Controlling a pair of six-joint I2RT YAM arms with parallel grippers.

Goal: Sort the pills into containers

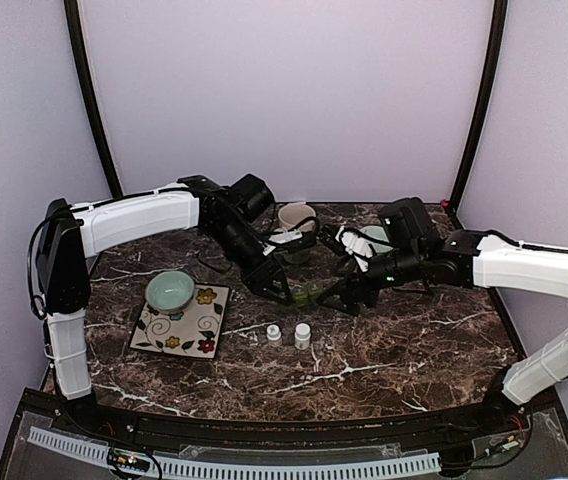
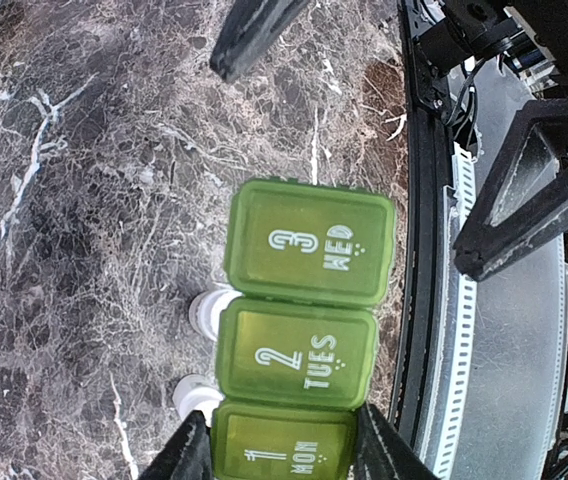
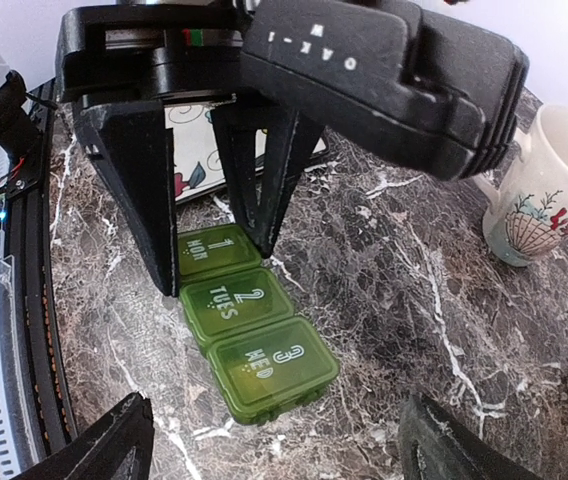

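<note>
My left gripper is shut on the MON end of a green three-compartment pill organizer [image 2: 309, 240], lidded and marked MON, TUES, WED, held above the marble table. My right gripper stands open just beyond the WED end [image 3: 272, 370], its fingers either side with nothing between them. In the top view two white pill bottles [image 1: 303, 336] [image 1: 274, 334] stand on the table below the organizer; in the left wrist view they are partly hidden behind it.
A flowered square tray [image 1: 149, 335] with a pale green bowl [image 1: 169, 288] lies at the left. A mug [image 3: 534, 205] stands at the back, and another pale green item [image 1: 374, 234] is partly hidden behind the right arm. The front of the table is mostly clear.
</note>
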